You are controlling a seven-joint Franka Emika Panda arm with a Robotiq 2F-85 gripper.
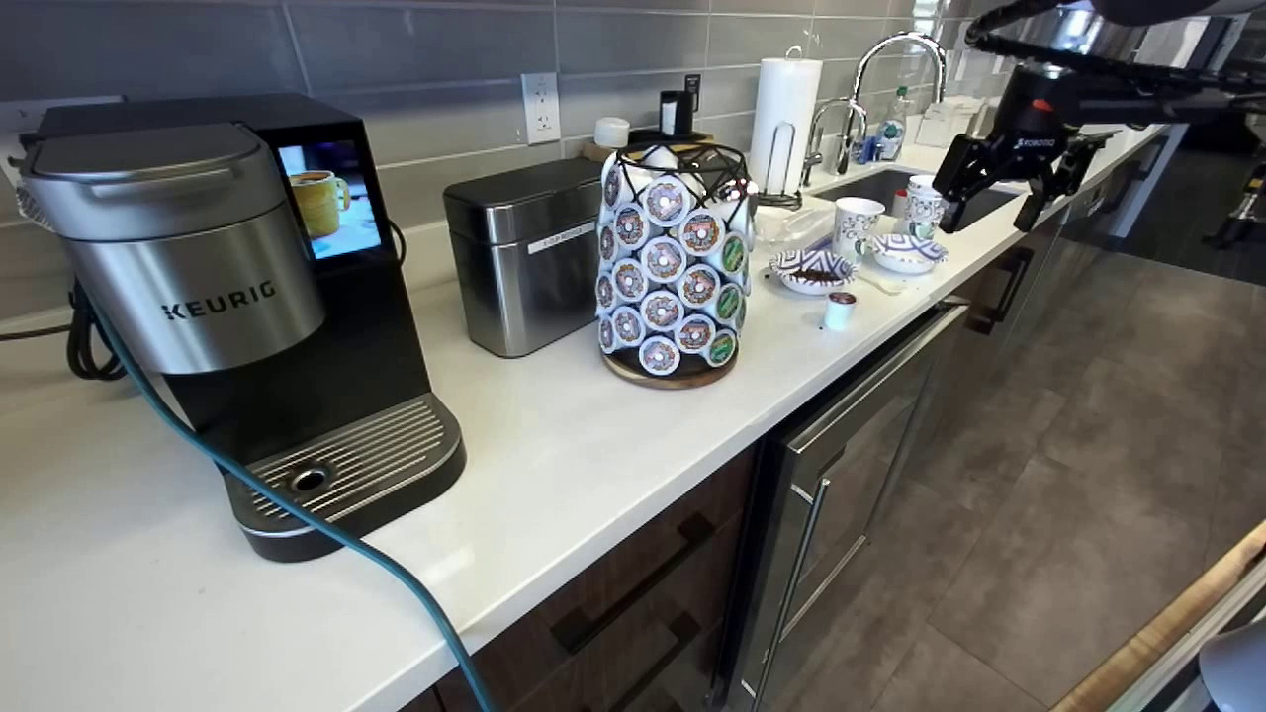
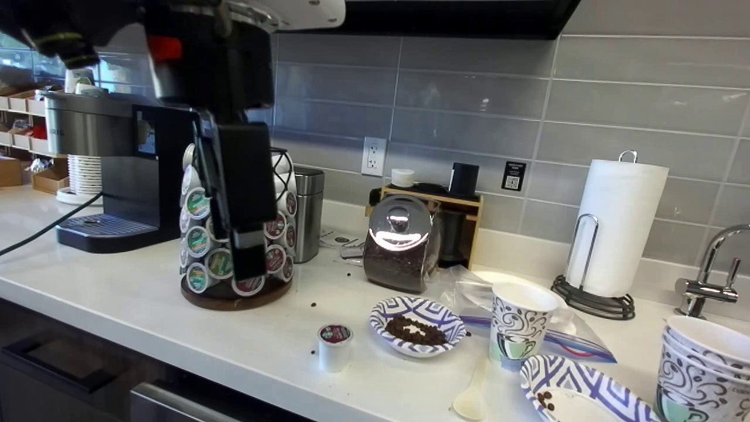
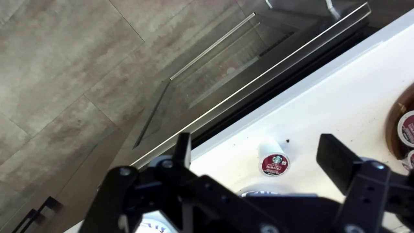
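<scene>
My gripper [image 1: 992,221] hangs in the air near the counter's front edge, fingers wide open with nothing between them. In the wrist view, its two fingers [image 3: 336,161] stand apart on either side of a single white coffee pod [image 3: 274,161] with a red Starbucks Sumatra lid. That pod sits upright on the counter below, well clear of the fingers. Exterior view 2 shows the same pod [image 2: 334,346] in front of the bowl of coffee beans [image 2: 418,326]. One dark finger [image 2: 246,211] blocks part of the pod carousel [image 2: 235,302] there.
A Keurig coffee maker [image 1: 190,237] and a metal bin [image 1: 522,261] stand along the counter. Right of the beans are a patterned paper cup [image 2: 521,320], a white spoon [image 2: 469,403], a second bowl [image 2: 587,394] and stacked cups [image 2: 703,373]. Bare counter surrounds the pod.
</scene>
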